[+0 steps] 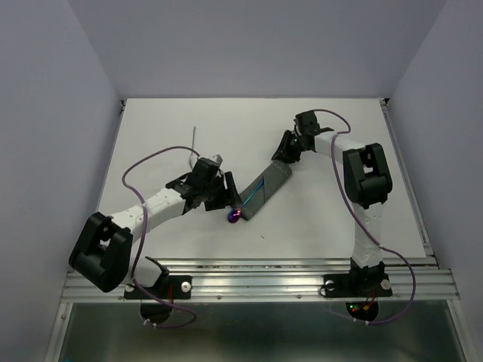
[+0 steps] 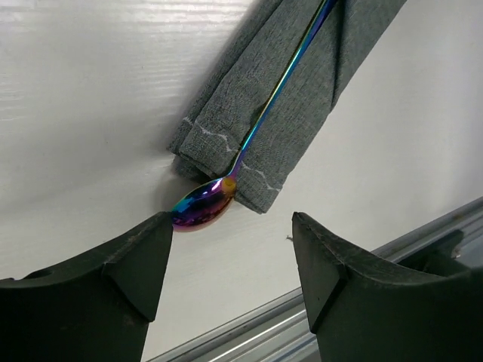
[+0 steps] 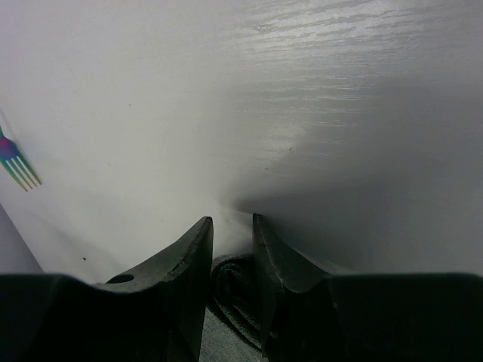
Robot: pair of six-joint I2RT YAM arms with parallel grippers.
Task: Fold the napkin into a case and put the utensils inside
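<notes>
Folded long and narrow, the grey napkin (image 1: 263,190) lies diagonally on the white table. A rainbow-coloured spoon (image 2: 204,204) rests along it, its bowl sticking out past the near end and its thin handle on the cloth. Above that bowl, my left gripper stands open, with nothing between its fingers. At the napkin's far end, my right gripper is shut on a rolled bit of the grey cloth. A fork (image 1: 193,145) lies apart at the upper left; its tines also show at the left edge of the right wrist view.
The white table (image 1: 332,219) is clear to the right of the napkin, apart from a tiny dark mark (image 1: 263,237). Metal rails (image 1: 256,270) run along the front edge. Grey walls stand at the back and sides.
</notes>
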